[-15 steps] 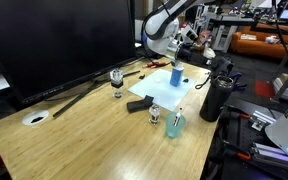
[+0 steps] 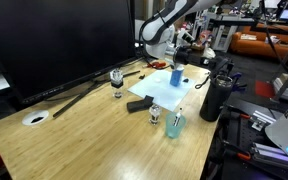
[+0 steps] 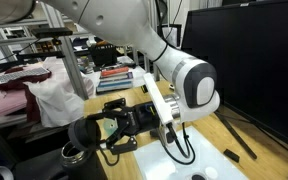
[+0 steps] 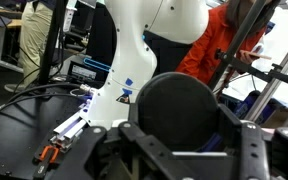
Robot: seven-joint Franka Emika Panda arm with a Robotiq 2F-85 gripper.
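Note:
A large dark, round-ended object (image 4: 174, 108) fills the middle of the wrist view, between the fingers of my gripper, which is shut on it. Its far side is hidden. At the far end of the table in exterior view 1, a blue cup-like thing (image 2: 177, 76) shows below the white arm (image 2: 160, 38), over white paper (image 2: 164, 95); it is not the held object. In exterior view 2 the white arm (image 3: 189, 80) reaches over the table, the dark gripper partly hidden.
A teal cup with a pen (image 2: 175, 124), a small bottle (image 2: 155, 115), a black block (image 2: 139, 104) and a silver-and-black container (image 2: 116, 82) stand on the table. The monitor (image 2: 64, 45) lines its back edge. A tall black tumbler (image 2: 213, 97) is at right. The left front is clear.
The arm has shifted only slightly at the far end of the table. The other objects stay where they were.

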